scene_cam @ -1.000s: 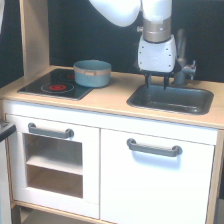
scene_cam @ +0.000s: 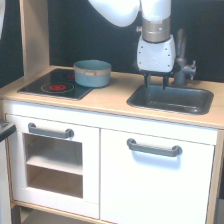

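Observation:
My gripper (scene_cam: pixel 156 82) points straight down over the rear left part of the dark sink (scene_cam: pixel 180 100). Its two dark fingers (scene_cam: pixel 147 79) stand apart and look open, with nothing visible between them. A blue-grey pot (scene_cam: pixel 92 75) sits upright on the left side of the counter, at the back right of the black stovetop (scene_cam: pixel 58 84). Clear counter separates the pot from the gripper.
Behind the gripper's right side rises a dark faucet (scene_cam: pixel 184 65). Bare wooden counter (scene_cam: pixel 112 96) lies between stovetop and sink. Below are an oven door with a dark handle (scene_cam: pixel 50 131) and a white cabinet door (scene_cam: pixel 155 182), both shut.

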